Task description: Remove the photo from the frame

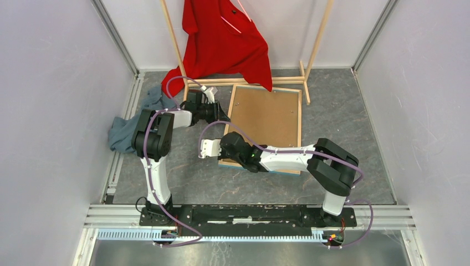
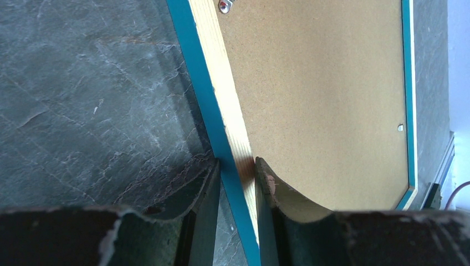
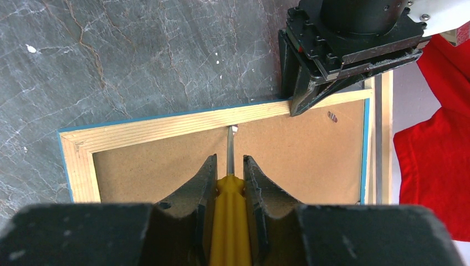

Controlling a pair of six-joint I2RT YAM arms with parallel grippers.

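Observation:
The picture frame (image 1: 266, 116) lies back up on the grey table, brown backing board (image 3: 299, 160) inside a blue-edged wooden rim, with small metal clips along it. My left gripper is at the frame's left rim (image 2: 221, 83), its fingers either side of the wood. My right gripper is shut on a yellow-handled screwdriver (image 3: 229, 221), whose metal tip reaches a clip (image 3: 235, 129) at the inner edge of that rim, near the left gripper in the right wrist view.
A red garment (image 1: 221, 39) hangs on a wooden rack (image 1: 318, 33) behind the frame. A blue-grey cloth (image 1: 124, 133) lies at the left. Bare table is free to the right and in front.

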